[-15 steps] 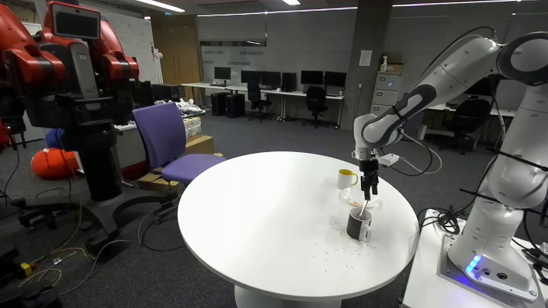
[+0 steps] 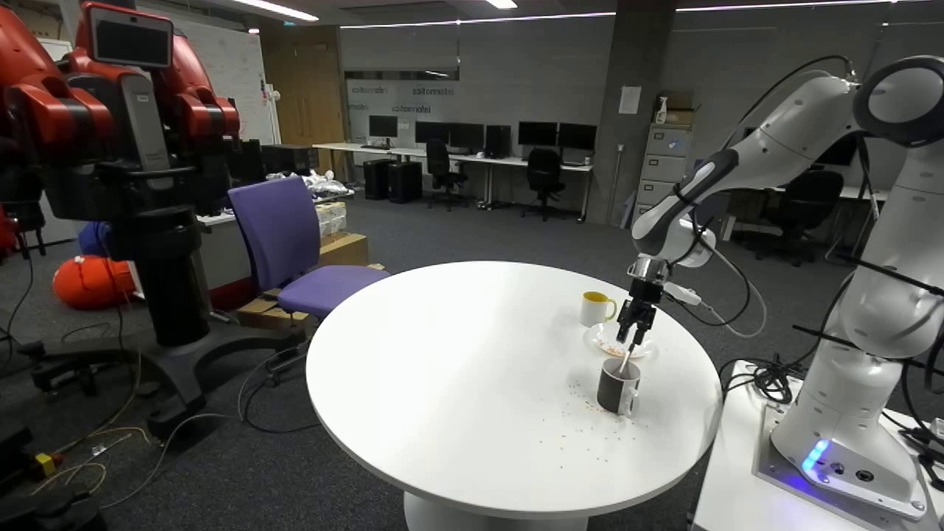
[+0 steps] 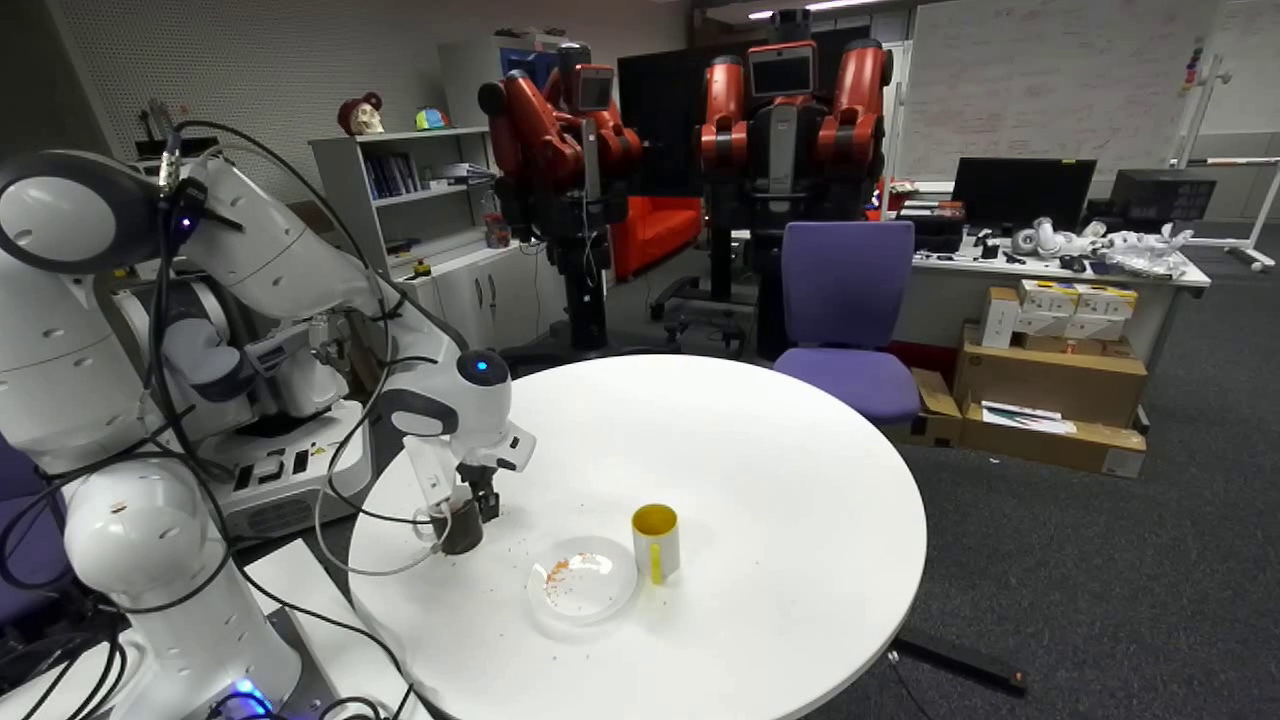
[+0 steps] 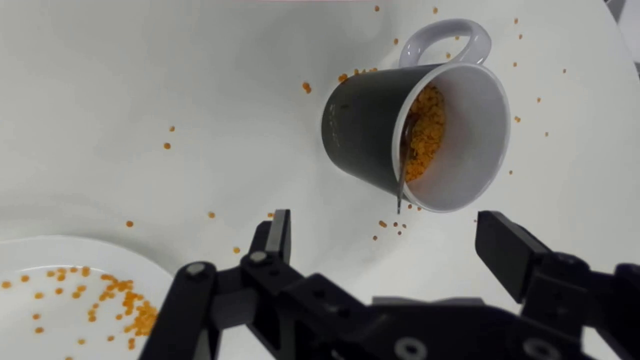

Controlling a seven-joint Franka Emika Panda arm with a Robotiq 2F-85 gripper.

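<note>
A dark mug [image 4: 366, 126] with a white handle stands upright on the white table, partly filled with small orange bits [image 4: 429, 135]. A spoon [image 4: 402, 174] leans in it, its handle rising over the rim. My gripper is open, its two fingers wide apart with only table showing between them. In the first exterior view the gripper [image 2: 634, 336] hangs just above the spoon's upper end; whether they touch is unclear. Behind the mug lies a white plate [image 3: 612, 596] with scattered orange bits. A white mug with yellow inside [image 3: 662, 554] stands beside that plate.
Loose orange crumbs [image 4: 382, 224] are strewn on the table around the dark mug. The left and middle of the round table [image 2: 442, 354] are bare. A purple chair [image 2: 327, 287] stands by its far left edge.
The gripper has tilted and shifted slightly, its wrist swinging right and its fingers now slanting down toward the spoon. The mugs, plate and spoon appear unmoved.
</note>
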